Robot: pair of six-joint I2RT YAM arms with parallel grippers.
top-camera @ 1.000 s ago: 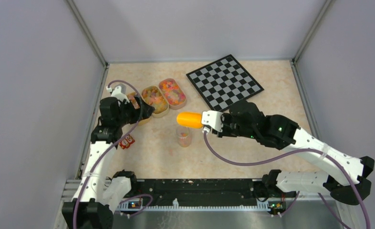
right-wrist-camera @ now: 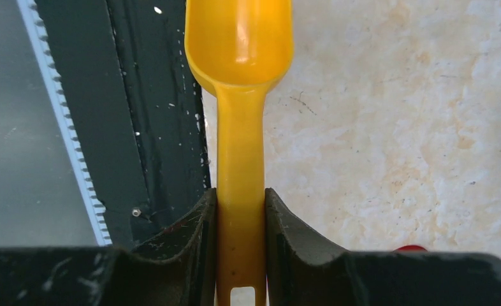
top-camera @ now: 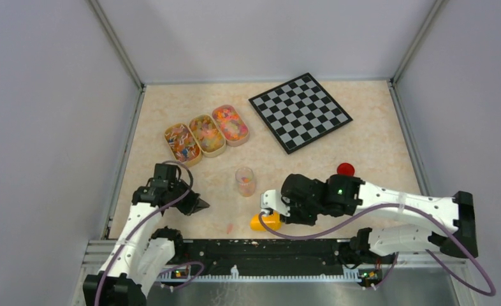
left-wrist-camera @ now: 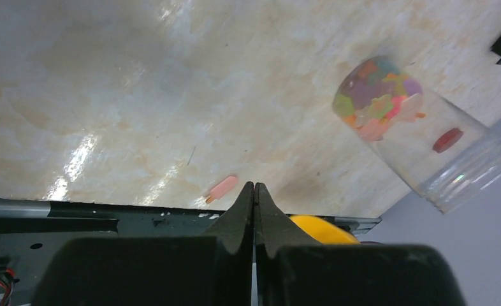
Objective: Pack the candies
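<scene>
A clear cylindrical jar (top-camera: 245, 182) holds coloured candies (left-wrist-camera: 378, 102) near the table's middle. Three containers of candies (top-camera: 206, 134) line the back left. A small pink candy (left-wrist-camera: 222, 187) lies near the front edge. My left gripper (top-camera: 199, 206) is shut at the left front, left of the jar, nothing showing between its fingers. My right gripper is shut on the handle of a yellow scoop (right-wrist-camera: 239, 153), low at the front edge right of the jar.
A chessboard (top-camera: 300, 111) lies at the back right. A red round object (top-camera: 345, 169) is beside the right arm. Bare table (top-camera: 382, 127) shows at the right.
My left arm has come forward from the containers toward the front. My right gripper has moved down toward the front edge with the yellow scoop.
</scene>
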